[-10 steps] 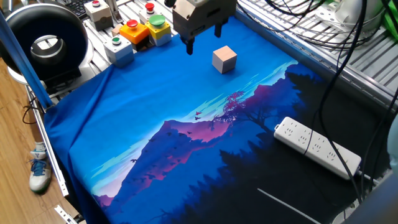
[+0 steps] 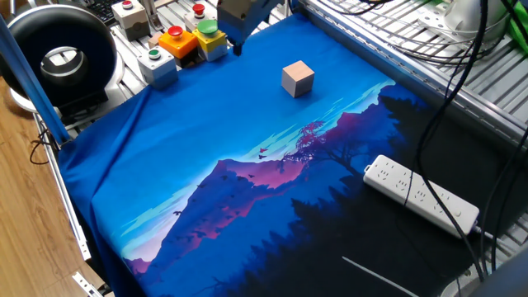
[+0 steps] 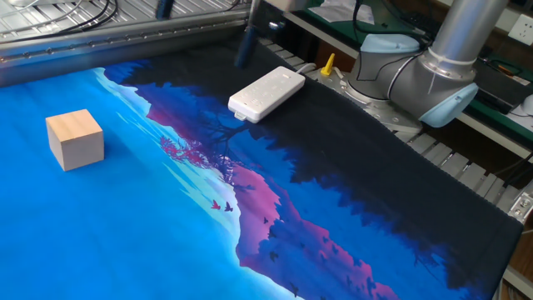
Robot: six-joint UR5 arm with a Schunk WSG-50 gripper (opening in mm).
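A light wooden cube (image 2: pixel 298 80) rests on the blue printed cloth (image 2: pixel 190 115), towards the back in exterior view 1. The second view has the same cube (image 3: pixel 76 140) at the left, with clear cloth around it. My gripper (image 3: pixel 202 38) is up at the top edge of that view, its dark fingers (image 3: pixel 245 48) well apart and only partly in frame. In exterior view 1 only part of its body and one of its fingers (image 2: pixel 238 47) show, above and to the left of the cube. Nothing shows between the fingers, and the gripper is apart from the cube.
A white power strip (image 2: pixel 421 195) lies on the dark side of the cloth, with black cables hanging nearby. Several push-button boxes, among them a yellow one (image 2: pixel 211 39), stand at the back left. The cloth's middle is free.
In exterior view 1 my gripper has moved up and left, away from the cube and mostly out of frame. The cube has stayed put. A shoe at the left has gone from view.
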